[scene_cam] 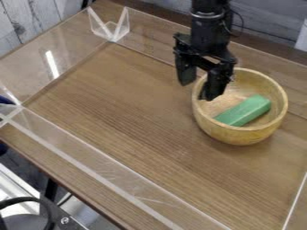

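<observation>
My gripper (199,79) is at the upper middle right, a black two-fingered gripper standing open over the left rim of a tan bowl (240,135). Inside the bowl lies a green oblong block (243,111), to the lower right of the gripper. Nothing shows between the fingers.
A clear, transparent container (109,24) stands at the top left. The wooden table (108,117) is bare across its middle and front. Black cables or hardware sit at the bottom left corner, and the table's edge runs along the left.
</observation>
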